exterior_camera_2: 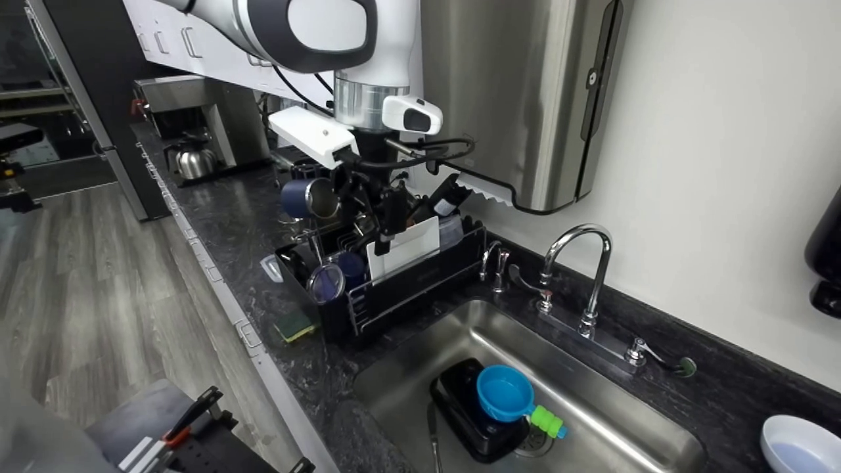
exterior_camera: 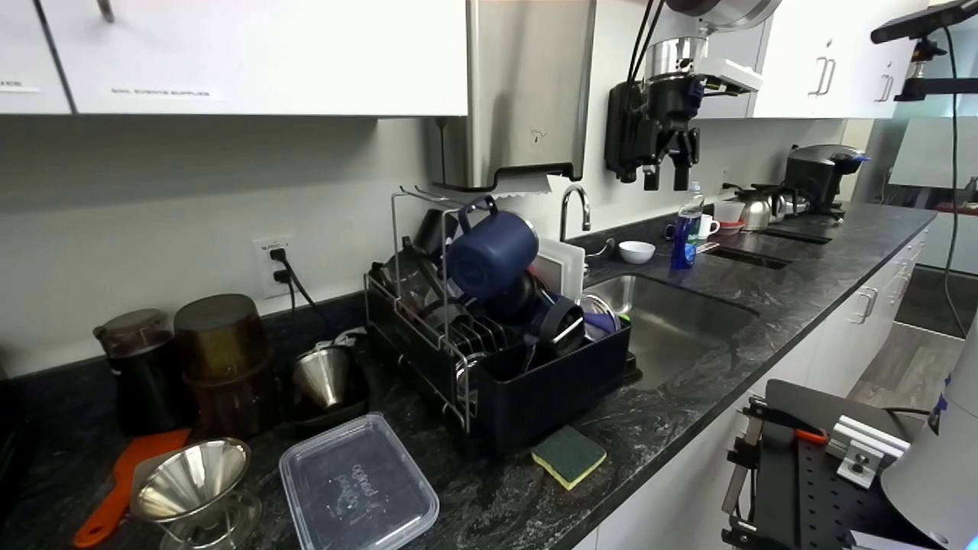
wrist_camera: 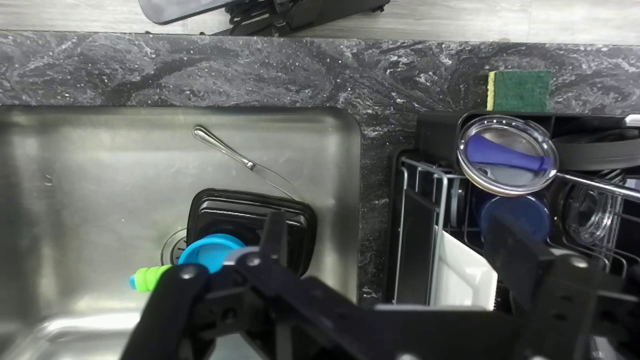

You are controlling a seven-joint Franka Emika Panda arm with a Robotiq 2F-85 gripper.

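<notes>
My gripper point(exterior_camera: 666, 179) hangs pointing down, high above the counter. In the wrist view its black fingers point(wrist_camera: 275, 234) are spread wide, with nothing held between them. Below it are the steel sink point(wrist_camera: 108, 174) and the black dish rack point(exterior_camera_2: 426, 288). In the sink lie a black tray point(exterior_camera_2: 461, 406), a blue cup point(exterior_camera_2: 505, 391) with a green handle point(exterior_camera_2: 544, 419), and a utensil point(wrist_camera: 222, 146). The rack holds a dark blue mug point(exterior_camera: 493, 253), a white board point(exterior_camera_2: 406, 248) and a clear lid point(wrist_camera: 507, 156), among other dishes.
A green-yellow sponge point(exterior_camera: 569, 457) lies in front of the rack. The tap point(exterior_camera_2: 595, 268) rises behind the sink, beside a paper towel dispenser point(exterior_camera: 532, 82). A clear container lid point(exterior_camera: 357, 486) and metal dripper point(exterior_camera: 192, 478) occupy the counter's left. Blue soap point(exterior_camera: 685, 234) stands beyond the sink.
</notes>
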